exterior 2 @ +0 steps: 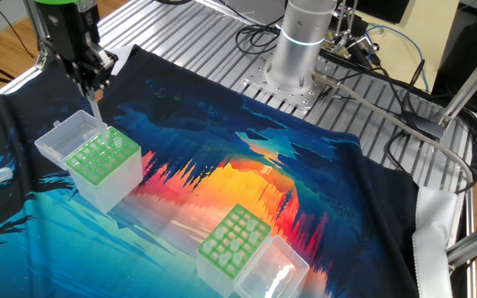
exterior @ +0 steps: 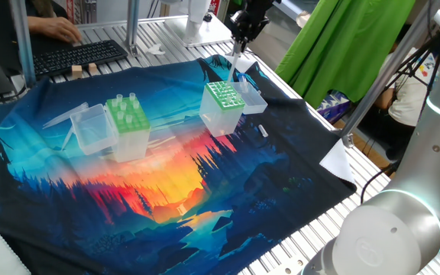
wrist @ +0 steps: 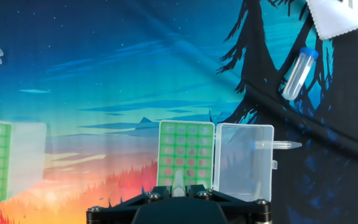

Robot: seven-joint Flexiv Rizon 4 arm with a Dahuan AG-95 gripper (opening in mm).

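Note:
My gripper [exterior: 240,46] is shut on a translucent pipette tip [exterior: 234,67], which points down and slightly aslant. Below it stands a clear box with a green grid top [exterior: 224,95], its lid [exterior: 251,99] open. In exterior view 2 the held tip [exterior 2: 97,109] comes down near the edge of the green grid [exterior 2: 102,157], on the lid side; whether it touches cannot be told. The wrist view shows the tip [wrist: 178,184] between my fingers, over the near edge of the grid [wrist: 186,146]. A second green-topped box [exterior: 126,114] holds several upright tips.
The second box's open lid [exterior: 94,130] lies beside it, with loose tips [exterior: 62,116] nearby. A blue-capped tube [wrist: 299,74] lies on the cloth. Another loose tip [wrist: 284,145] shows by the nearer box's lid. Much of the printed cloth [exterior: 182,206] is clear, with some folds.

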